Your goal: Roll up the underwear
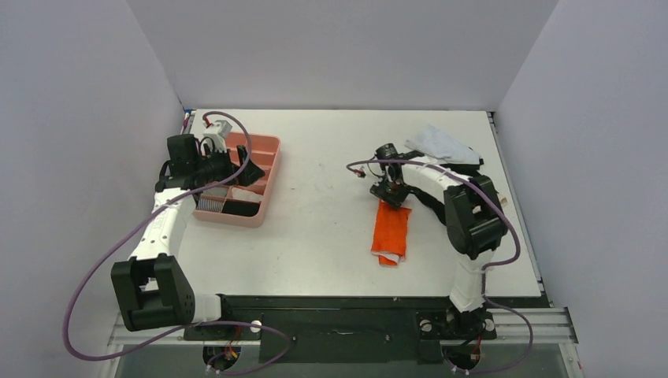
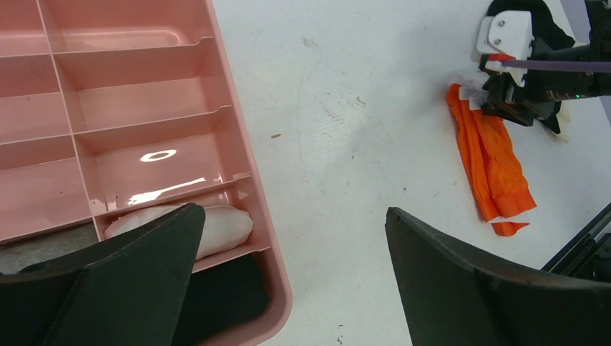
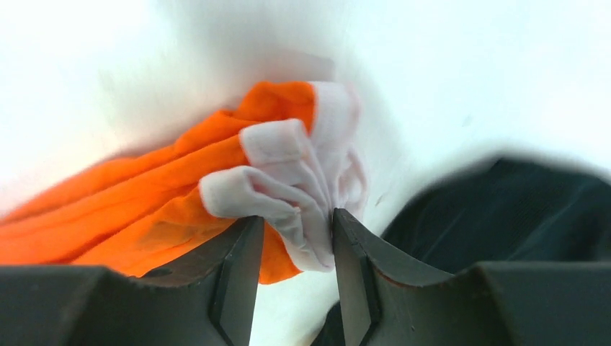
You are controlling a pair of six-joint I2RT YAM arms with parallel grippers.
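The orange underwear (image 1: 390, 230) with white trim lies as a long folded strip on the right half of the table, running front to back. My right gripper is over its back end. The right wrist view shows its fingers part open, with the bunched white waistband (image 3: 288, 166) between and just beyond the fingertips; whether both touch the cloth cannot be told. Far from the underwear, my left gripper hovers open above the pink box (image 1: 269, 169), its fingers empty.
Dark clothing (image 3: 519, 209) lies right beside the underwear's waistband end. A light blue cloth (image 1: 443, 144) rests at the back right. White and black rolled items sit in the box's front compartments. The table's middle is bare.
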